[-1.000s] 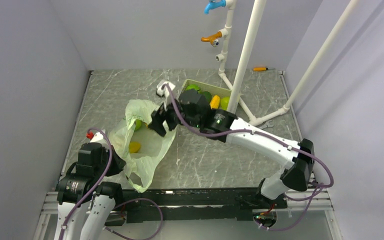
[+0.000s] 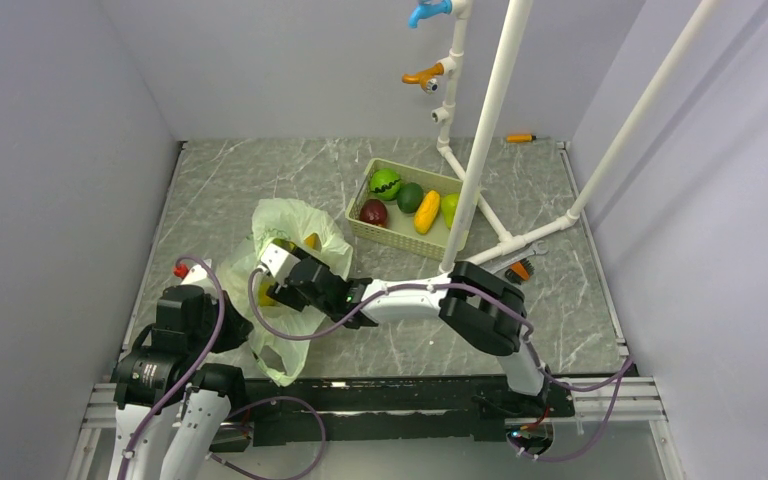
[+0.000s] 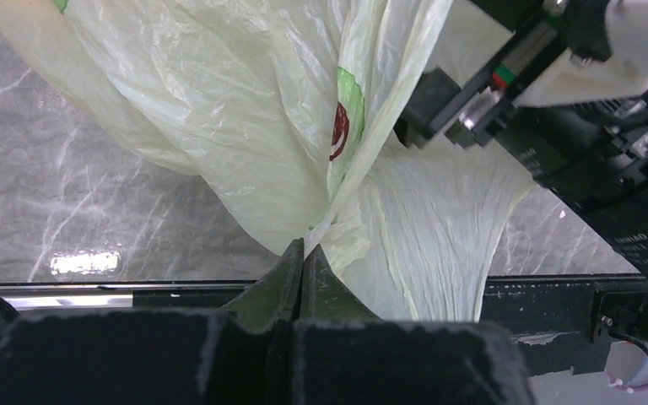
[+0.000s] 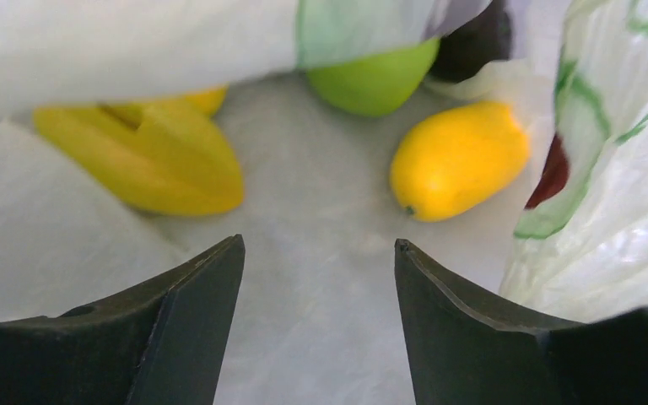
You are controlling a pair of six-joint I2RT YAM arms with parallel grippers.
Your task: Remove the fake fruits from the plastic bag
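Observation:
The pale plastic bag [image 2: 295, 220] lies open toward me on the left of the table. At the tips of my left gripper, shut, the bag's edge is pinched and pulled into a taut fold. My right gripper is over the bag's mouth, its fingers apart and nothing between them but bag surface below. In the right wrist view, a yellow-orange fruit [image 4: 460, 160], a green fruit [image 4: 375, 80] and a yellow curved fruit [image 4: 169, 164] lie inside. A dark fruit [image 4: 477, 42] is partly covered by the bag.
A light basket [image 2: 385, 236] behind holds several fruits, among them a dark red one [image 2: 373, 212] and a long yellow one [image 2: 427, 212]. White pipes [image 2: 490, 110] rise beside it. A wrench [image 2: 520, 256] lies on the right; the front right tabletop is clear.
From beside the basket, my right gripper has moved left and toward the front, down over the bag's opening, hiding part of the fruit. The left arm and bag edge have stayed still.

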